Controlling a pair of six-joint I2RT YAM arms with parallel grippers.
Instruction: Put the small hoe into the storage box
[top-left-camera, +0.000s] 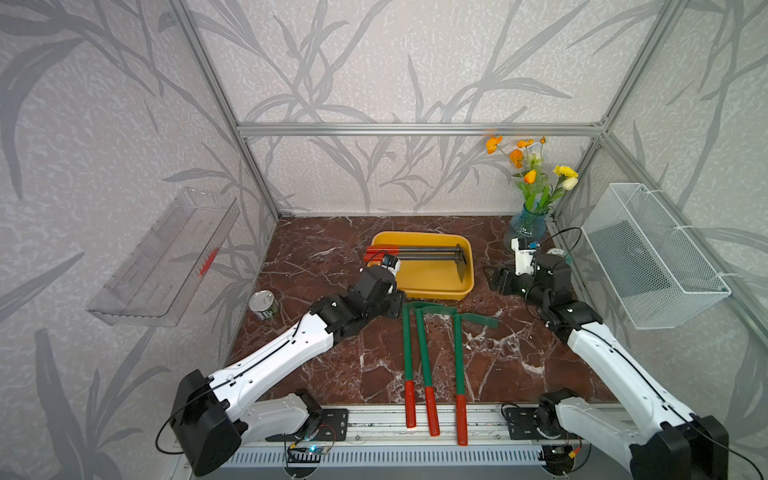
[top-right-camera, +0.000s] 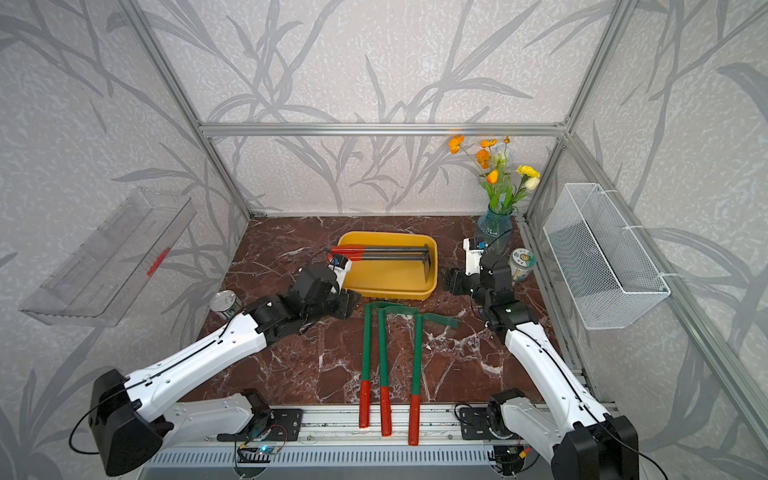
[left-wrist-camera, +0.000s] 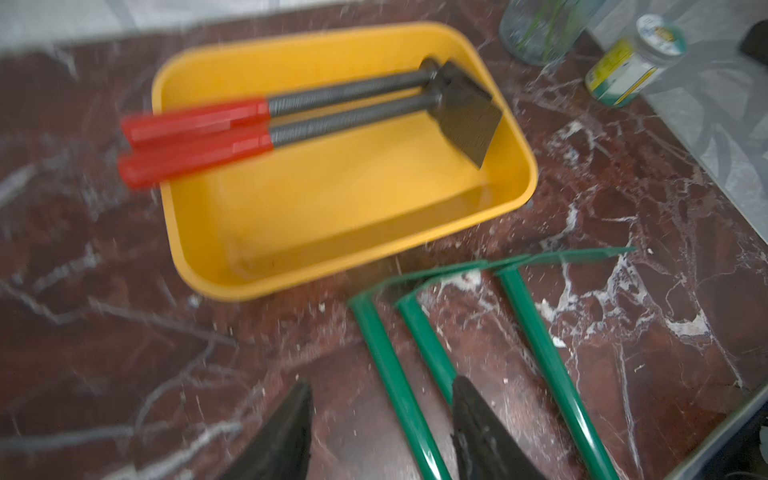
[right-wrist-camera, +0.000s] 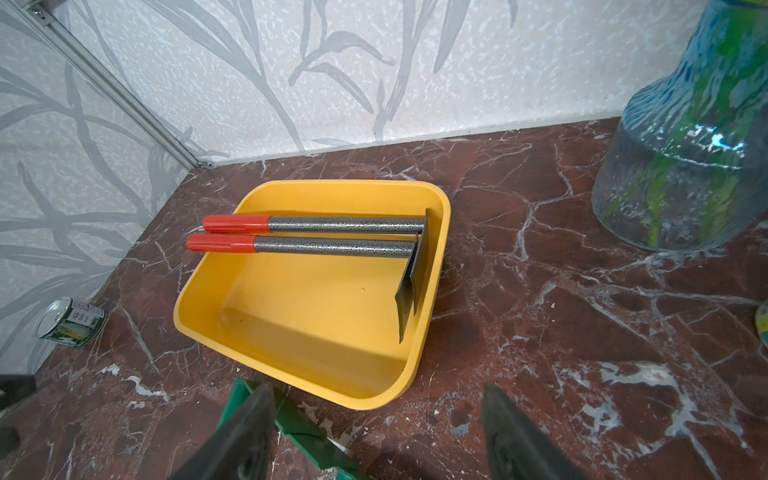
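In the yellow storage box lie two hoes with red grips, grey shafts and dark blades. Their grips rest over the box's left rim, and their blades sit inside at the right end. Three green hoes with red grips lie on the table in front of the box, heads toward it. My left gripper is open at the box's front left, above the table, holding nothing. Right of the box, my right gripper also stands open and empty, clear of every hoe.
A glass vase with flowers stands at the back right, with a jar close by. One can sits at the left. Wire basket and clear bin hang on the side walls. Bare tabletop lies right of the green hoes.
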